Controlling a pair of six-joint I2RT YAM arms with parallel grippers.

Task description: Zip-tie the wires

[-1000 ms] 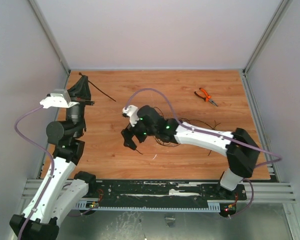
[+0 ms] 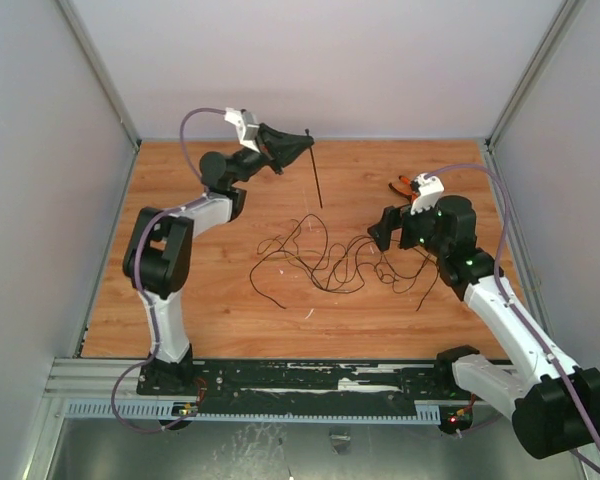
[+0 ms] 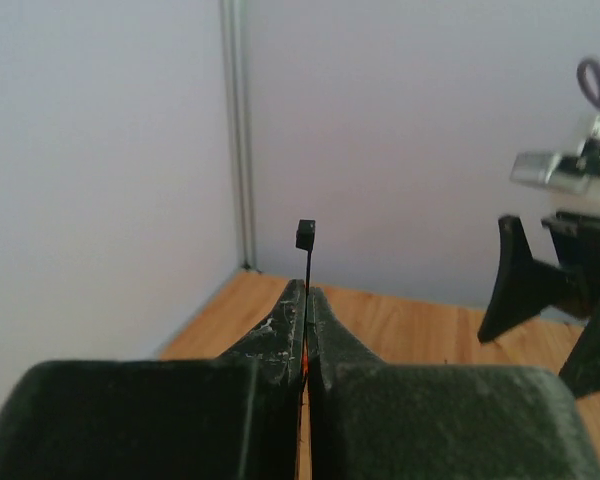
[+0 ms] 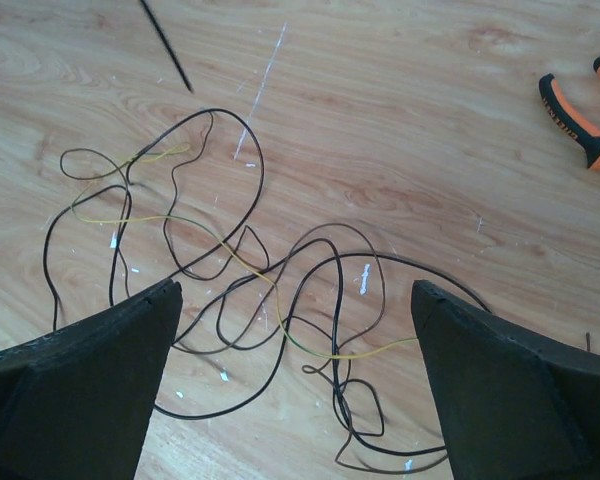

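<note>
A black zip tie (image 2: 315, 170) hangs from the fingertips of my left gripper (image 2: 308, 139), which is shut on it above the back middle of the table. In the left wrist view the tie's square head (image 3: 305, 235) pokes up past the closed fingers (image 3: 270, 335). Black, brown and yellow-green wires (image 2: 330, 265) lie in loose tangled loops on the table below. Over the right part of these wires stands my right gripper (image 2: 385, 238), open and empty. The right wrist view shows the wires (image 4: 337, 290) between its spread fingers.
Orange-handled pliers (image 4: 580, 120) lie behind the right gripper, partly hidden by it in the top view. Bare wood (image 2: 200, 300) is free at the left and front of the table. Walls (image 2: 30, 150) close in the sides and back.
My left gripper has swung right from the back left with the zip tie, which now hangs more upright. The right gripper has moved right across the wires, uncovering their left part.
</note>
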